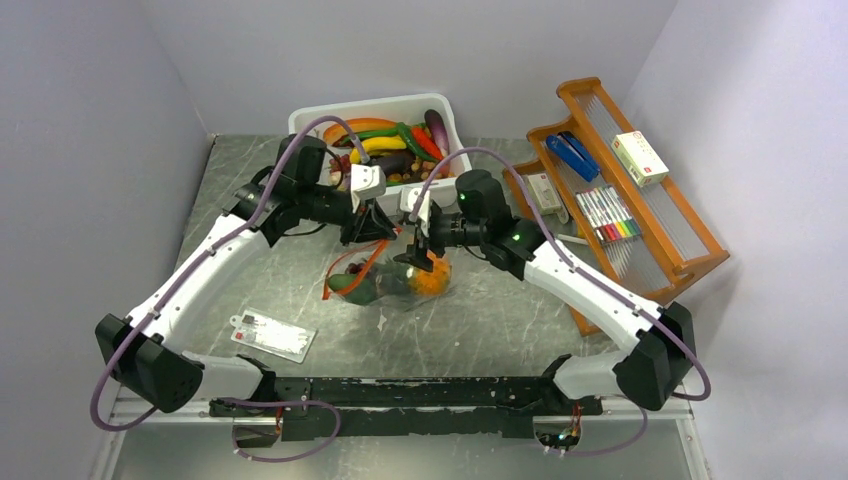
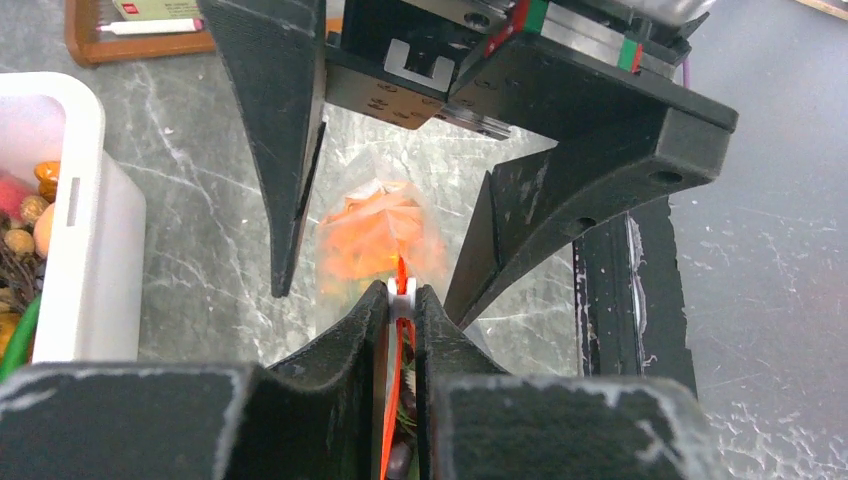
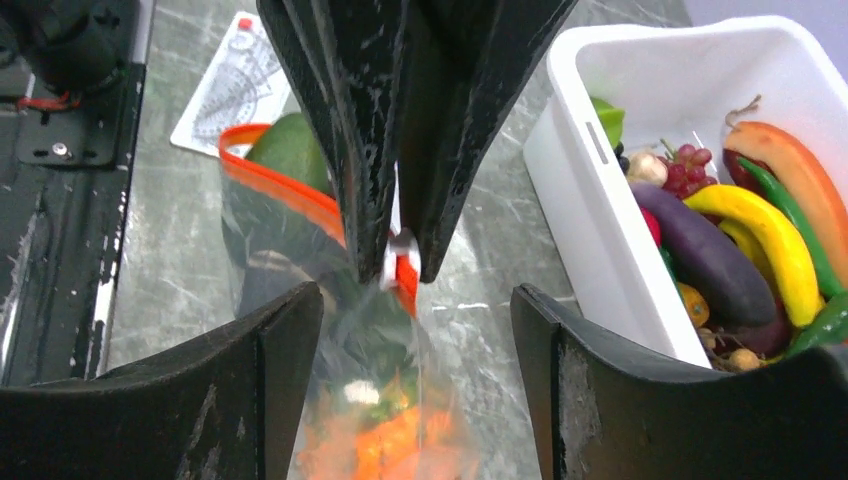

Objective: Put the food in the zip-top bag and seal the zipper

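Note:
The clear zip top bag [image 1: 400,290] with an orange zipper [image 3: 290,185] holds green and orange food. My left gripper is shut on the bag's zipper end, white tab and orange strip between its fingertips. My right gripper [image 1: 420,255] is open beside it, its fingers on either side of the bag's top near the left gripper. In the right wrist view the left gripper's fingertips pinch the zipper between my right fingers.
A white bin [image 1: 300,125] of vegetables and fruit stands at the back. A wooden rack [image 1: 690,240] with markers and boxes is at the right. A white card [image 1: 275,335] lies at front left.

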